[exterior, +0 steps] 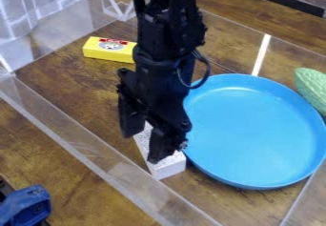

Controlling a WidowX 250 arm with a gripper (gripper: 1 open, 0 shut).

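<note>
The black gripper (151,127) reaches down in the middle of the camera view, its fingers over a white speckled block (166,165) that lies beside a blue plate (249,134). The gripper's body hides much of the block. Whether the fingers are closed on it is hard to tell.
A yellow box (110,49) lies at the back left, a green ridged object (312,94) at the right edge, a blue object (23,207) at the bottom left. Bare wooden table (71,149) shows to the left.
</note>
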